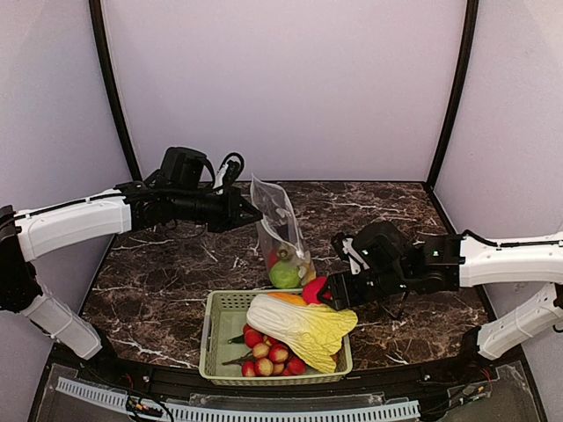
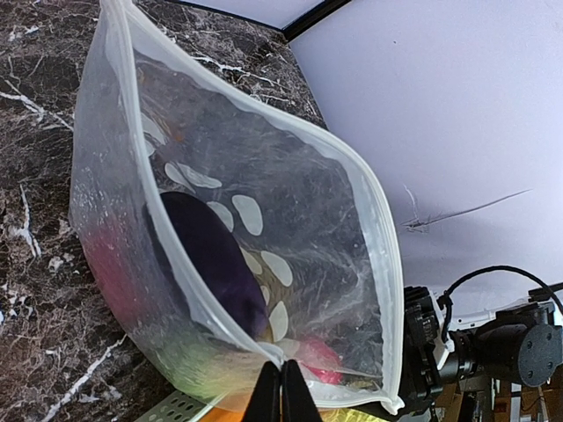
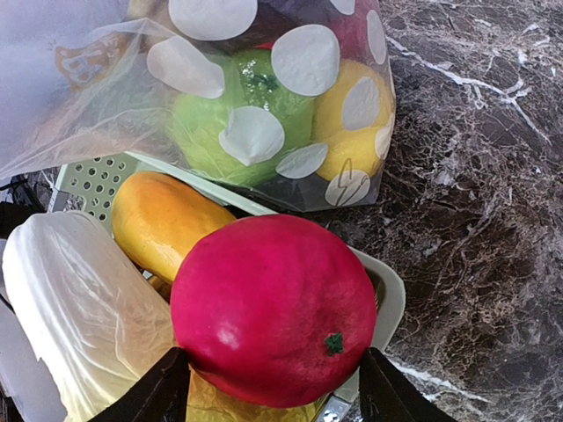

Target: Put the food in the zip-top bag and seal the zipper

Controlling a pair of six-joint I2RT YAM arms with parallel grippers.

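The clear zip top bag stands upright behind the basket, its mouth spread. Inside are a green round food, a dark purple one and a yellow one. My left gripper is shut on the bag's rim. Over the basket's back right corner my right gripper holds up a large red fruit, partly hidden from the top view by the right arm. My right gripper is part open, with one finger on either side of the fruit's lower edge; both press on it.
A pale green basket holds a napa cabbage, an orange food and several small red fruits. The bag's base stands close against the basket's back rim. Dark marble table is clear at the back right.
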